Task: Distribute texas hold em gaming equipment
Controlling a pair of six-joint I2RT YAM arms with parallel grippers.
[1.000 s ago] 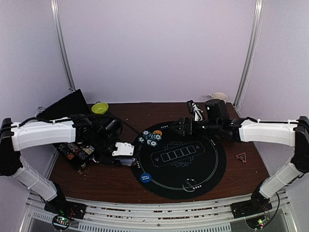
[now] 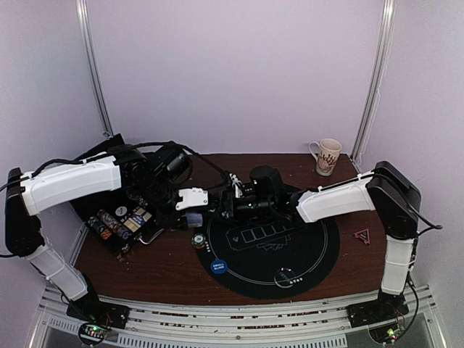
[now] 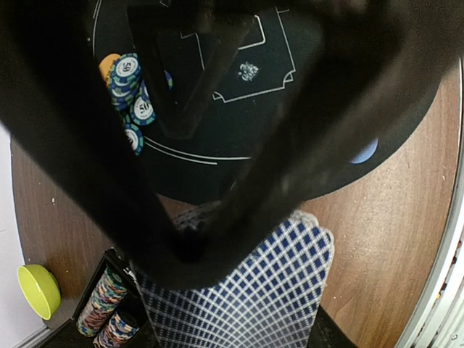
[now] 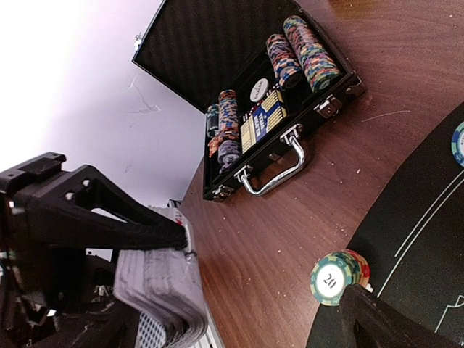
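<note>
A deck of cards with blue checked backs (image 3: pixel 243 304) fills the bottom of the left wrist view. My left gripper is shut on it, holding it up beside the mat's left edge. My right gripper stands open; the deck (image 4: pixel 163 290) is close to its left finger, and whether they touch is unclear. Dark blurred parts of the right gripper cover much of the left wrist view and part of the deck. On the black poker mat (image 2: pixel 319 250) lie a blue small blind button (image 2: pixel 219 267) and blue chips (image 3: pixel 127 69).
The open chip case (image 4: pixel 312 119), with chip rows, a dealer button (image 4: pixel 259 90) and a boxed pack (image 4: pixel 264 119), sits at the left. A green-edged chip stack (image 4: pixel 330 279) is at the mat's rim. Elsewhere are a yellow-green bowl (image 3: pixel 39 291), a mug (image 2: pixel 326 156) and a red triangle (image 2: pixel 362 236).
The right arm has swung left across the mat to the left gripper within the last second. The left arm has lifted slightly, still holding the deck.
</note>
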